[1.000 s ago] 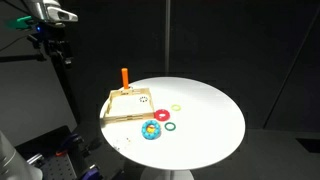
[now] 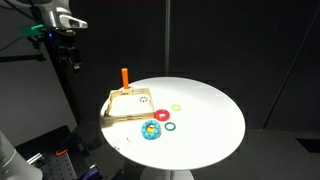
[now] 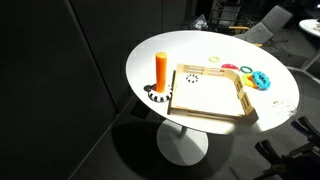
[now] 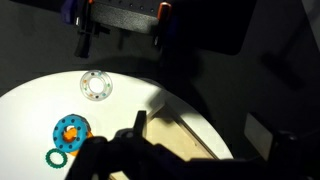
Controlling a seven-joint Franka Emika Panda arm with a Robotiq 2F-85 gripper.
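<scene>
My gripper is open, its two dark fingers wide apart with nothing between them. In exterior view 1 it hangs high at the left, clear of the round white table [image 2: 205, 120]. An orange post [image 3: 161, 72] stands upright on a black-and-white toothed base [image 3: 158, 95] beside a shallow wooden tray [image 3: 212, 121]. Inside the tray lies a small toothed ring [image 2: 143, 99]. A blue ring [image 4: 70, 132] surrounds something orange. Nearby are a green ring [image 2: 170, 127], a red ring [image 2: 162, 115], a yellow ring [image 2: 176, 107] and a pale ring [image 4: 94, 85].
The right half of the table is bare in exterior view 1. In the wrist view, the tray [image 4: 178, 137] is partly hidden by my fingers. A chair [image 3: 247, 30] stands beyond the table, and dark floor surrounds it.
My arm has shifted slightly right and down in exterior view 1. The things on the table have not moved.
</scene>
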